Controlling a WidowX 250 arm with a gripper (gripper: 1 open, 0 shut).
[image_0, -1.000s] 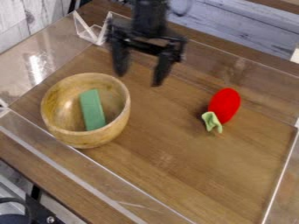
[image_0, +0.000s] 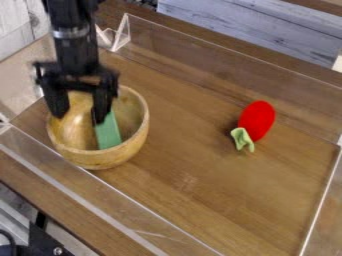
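Note:
My black gripper (image_0: 76, 92) is low over the left part of a wooden bowl (image_0: 123, 142), its fingers open and blurred. A green block (image_0: 107, 132) stands in the bowl, just right of and below the gripper, partly behind it.
On the right of the wooden table (image_0: 201, 200) lie a red object (image_0: 257, 118) and a small pale green item (image_0: 243, 141). Clear panels edge the table. The middle and lower right are clear.
The gripper has moved left and down from above the table's back middle to the bowl. The bowl and objects on the right look unmoved.

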